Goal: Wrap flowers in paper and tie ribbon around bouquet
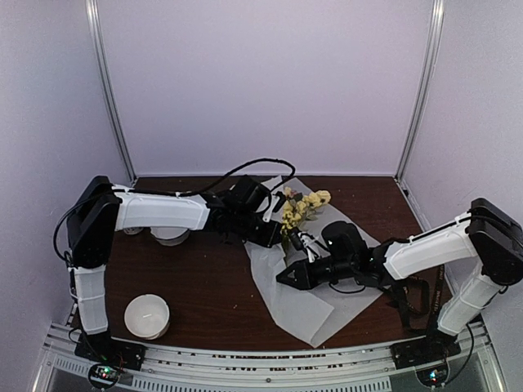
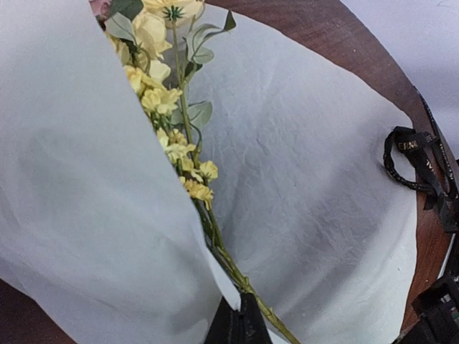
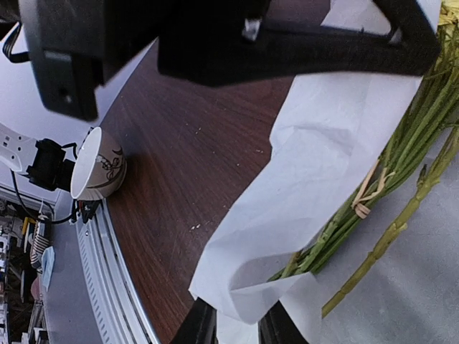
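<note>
The bouquet's yellow flowers (image 1: pixel 296 211) lie on white wrapping paper (image 1: pixel 356 302), and a folded paper flap hides most of the pink ones. In the left wrist view, my left gripper is shut on the flap's edge (image 2: pixel 224 283), right over the green stems (image 2: pixel 222 247). My right gripper is part open at the paper's near side, with a paper fold (image 3: pixel 251 297) at its fingertips; nothing is gripped firmly. Stems (image 3: pixel 423 107) with a small tan tie (image 3: pixel 361 210) run beneath the paper. A black ribbon (image 2: pixel 416 147) lies at the right edge.
A white bowl (image 1: pixel 147 316) stands at the front left. Another pale round vessel (image 1: pixel 170 235) is partly under the left arm. Both arms reach in close together over the paper. Bare wood lies at the left front.
</note>
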